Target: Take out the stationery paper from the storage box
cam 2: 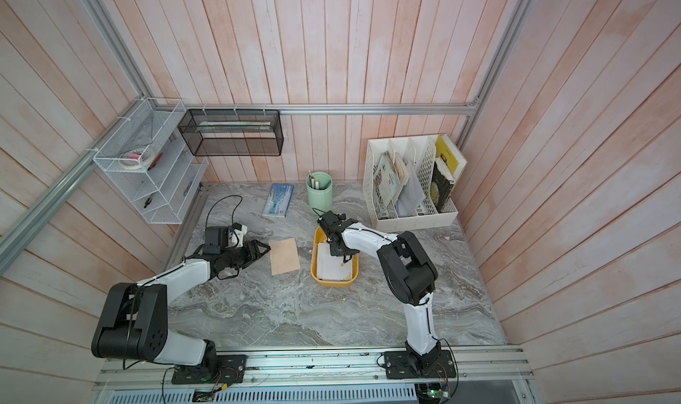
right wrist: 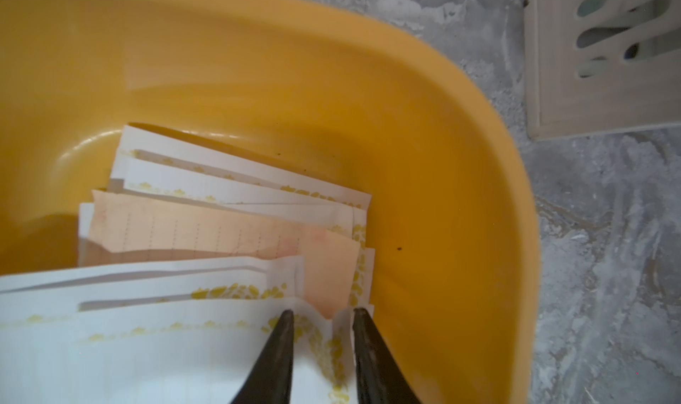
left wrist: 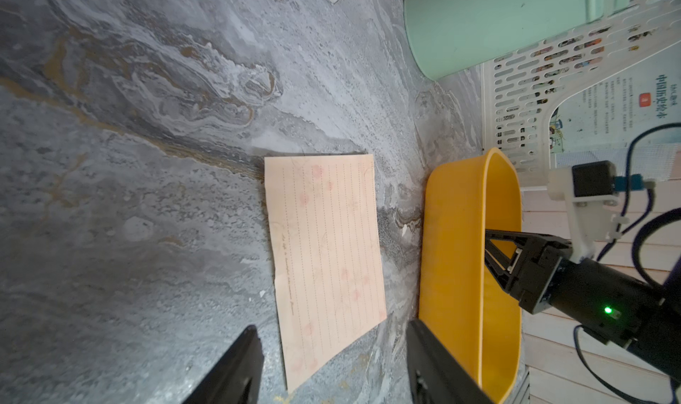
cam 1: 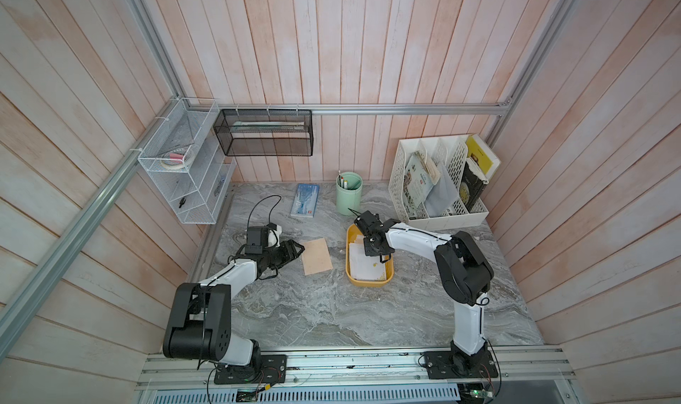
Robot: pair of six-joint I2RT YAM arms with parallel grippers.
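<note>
The yellow storage box point(cam 1: 387, 276) holds a stack of white stationery sheets point(cam 1: 366, 265) with gold-printed borders. A pinkish lined sheet point(right wrist: 191, 230) shows among the white ones in the right wrist view. Down in the box, my right gripper has its fingers part-way apart over the top white sheet point(right wrist: 177, 347), near its corner. A raised fold of that sheet stands between the fingertips; a firm hold does not show. One pink lined sheet point(left wrist: 326, 255) lies flat on the table, left of the box. My left gripper is open and empty near it.
Behind the box stand a green pen cup point(cam 1: 349, 194) and a white file rack point(cam 1: 439, 223). A blue packet point(cam 1: 305, 199) lies at the back. Wire shelves point(cam 1: 188, 170) hang at the left. The front of the table is clear.
</note>
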